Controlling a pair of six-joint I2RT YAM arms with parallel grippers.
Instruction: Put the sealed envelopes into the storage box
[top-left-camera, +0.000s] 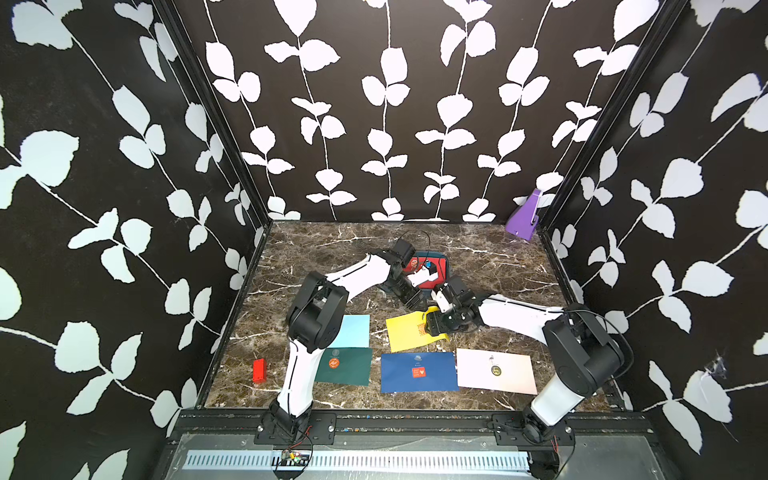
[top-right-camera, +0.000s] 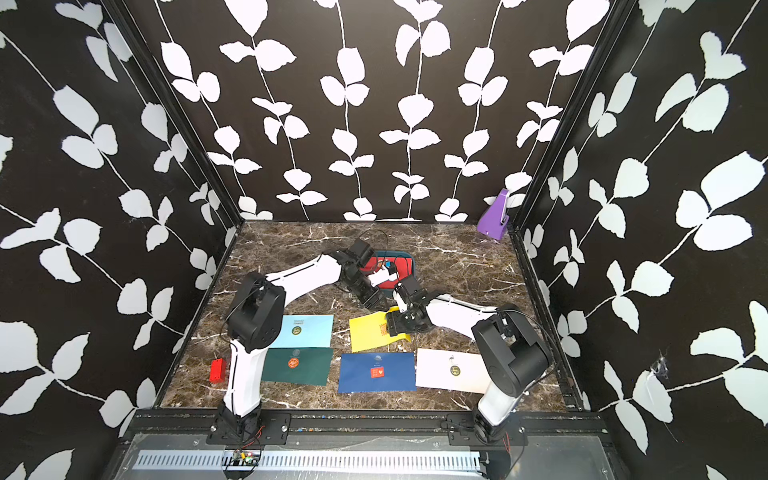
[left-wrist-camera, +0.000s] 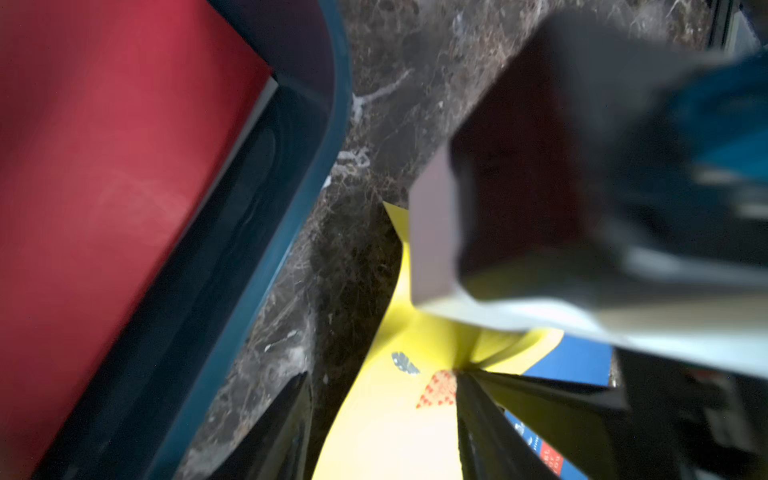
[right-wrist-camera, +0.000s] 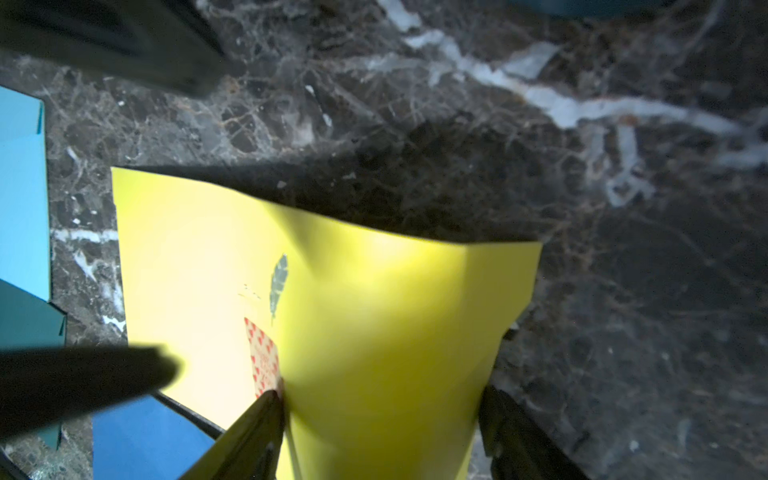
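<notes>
The yellow envelope (right-wrist-camera: 384, 320) has its right part bent, with my right gripper shut on it; its left part shows flat and the seal stays visible. Close to the box's front side, my left gripper is open; the yellow envelope (left-wrist-camera: 400, 440) shows beyond its fingers, not gripped by them. A red envelope (left-wrist-camera: 96, 160) lies inside the dark blue storage box (left-wrist-camera: 248, 312). Still on the table are the light blue (top-right-camera: 316, 328), dark green (top-right-camera: 312, 368), dark blue (top-right-camera: 360, 384) and pale pink (top-right-camera: 436, 380) envelopes.
A small red block (top-left-camera: 258, 370) sits at the left front. Far off at the back right stands a purple holder (top-left-camera: 521, 220). Both arms are near each other at the middle, just in front of the box. The table's back left is clear.
</notes>
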